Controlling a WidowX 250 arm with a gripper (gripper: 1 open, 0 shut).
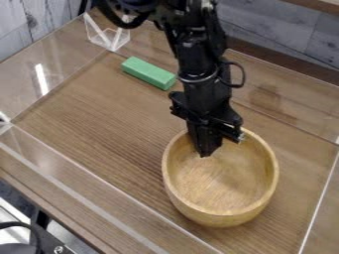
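A black robot arm comes down from the top middle, its gripper (207,139) low over the back rim of a large round tan bowl (219,193). The fingertips reach down at the rim's inner side; whether they are open or shut, or hold anything, I cannot tell. The bowl looks empty.
A green block (150,71) lies on the wooden table (93,149) left of the arm. A clear plastic object (109,28) stands at the top left. Black cables show at the bottom left corner. The table's left and right parts are mostly clear.
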